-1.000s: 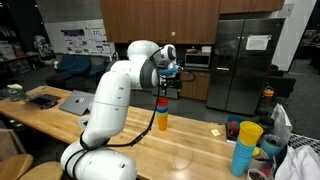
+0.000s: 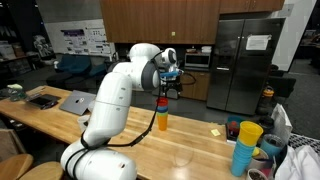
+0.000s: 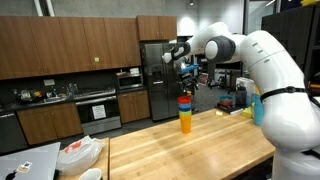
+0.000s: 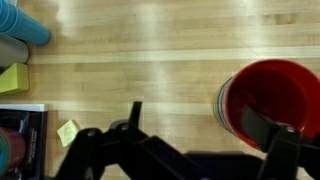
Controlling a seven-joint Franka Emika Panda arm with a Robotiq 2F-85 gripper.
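Observation:
On the wooden table stands a stack of cups, with a red cup (image 2: pixel 162 101) on top and blue, green and yellow-orange bands below. My gripper is open above the stack, with nothing held between its fingers. In the wrist view, the round mouth of the red cup (image 4: pixel 270 95) lies at the right, and the right finger overlaps it in the picture. Exterior view 2 shows the stack's yellow-orange lower part (image 3: pixel 186 125) upright on the table. How high the fingers are over the rim, I cannot tell exactly.
Along the right table edge stand a yellow cup (image 2: pixel 251 132), a blue cup stack (image 2: pixel 241 158) and a dark crate of mixed items. A white bag (image 2: pixel 304 160) lies beyond. A small yellow block (image 4: pixel 68 132) lies near the crate. Much of the tabletop (image 3: pixel 170 155) is clear.

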